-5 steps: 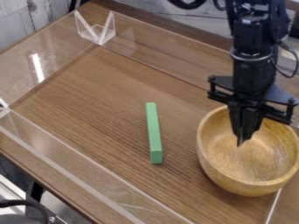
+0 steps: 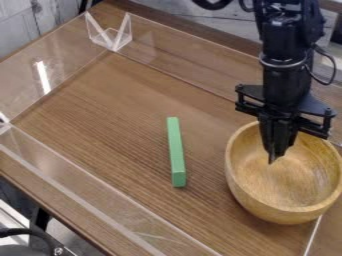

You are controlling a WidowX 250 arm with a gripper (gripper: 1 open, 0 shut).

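The black gripper of the arm points down over a large cream bowl on the right side of the wooden table, its tips inside or just above the bowl's back part. It looks shut, with nothing visible between its fingers. A green bar lies on the table to the left of the bowl.
A clear, V-shaped plastic piece stands at the back left. The middle and left of the table are clear apart from the green bar and the clear plastic piece. Dark cables or hardware show at the bottom left corner.
The arm has shifted very slightly; the bowl and green bar look unmoved.
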